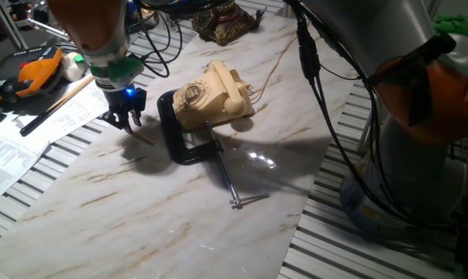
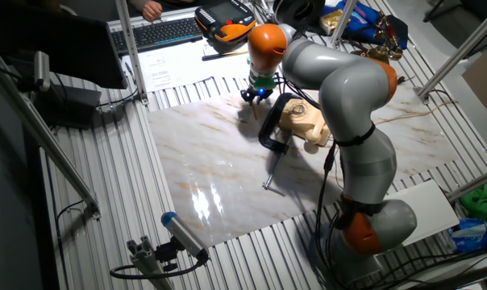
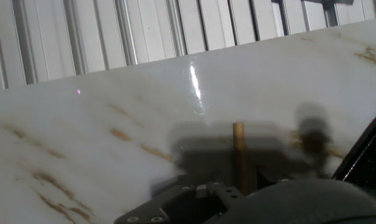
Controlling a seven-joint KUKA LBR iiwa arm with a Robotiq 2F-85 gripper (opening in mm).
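A cream rotary telephone sits on the marble-patterned board, and a black C-clamp with a long metal screw stands around its near side. My gripper points down, low over the board and left of the clamp. A thin wooden stick shows at the gripper, its far end toward the slatted table. The rest of the stick is hidden behind the gripper's dark body. Whether the fingers grip the stick or it lies between or under them is unclear.
Behind the phone stands an ornate dark telephone. An orange and black case and papers lie at the left, off the board. The front of the board is bare. A cord trails behind the phone.
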